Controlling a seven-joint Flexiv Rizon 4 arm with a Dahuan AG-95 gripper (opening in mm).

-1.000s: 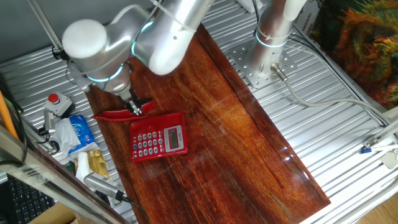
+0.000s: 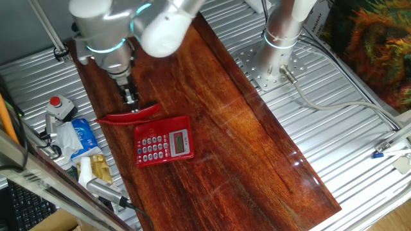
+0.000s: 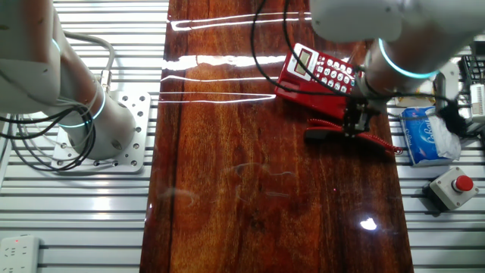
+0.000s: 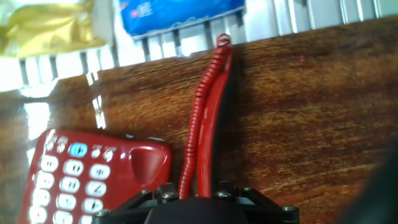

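A red telephone base (image 2: pixel 164 141) with grey keys and a small display lies flat on the dark wooden table. Beside it, apart from the cradle, lies the red handset (image 2: pixel 142 115) with its coiled cord (image 4: pixel 198 115). My gripper (image 2: pixel 131 104) points down at the handset in exterior view 1. In the wrist view the gripper has a finger on either side of the handset and cord, at the bottom edge. Whether the fingers press on the handset does not show. The phone base (image 4: pixel 93 177) is left of the fingers there.
Beyond the table's edge lie a blue tissue pack (image 2: pixel 83 138), a yellow packet (image 2: pixel 101 168) and a box with a red button (image 2: pixel 59 107). My arm's base (image 2: pixel 273 64) stands on the other side. Much of the wooden table (image 2: pixel 244 160) is bare.
My gripper has shifted slightly left and toward the far end of the table in exterior view 1, away from the phone base and over the handset. The phone and handset look unmoved.
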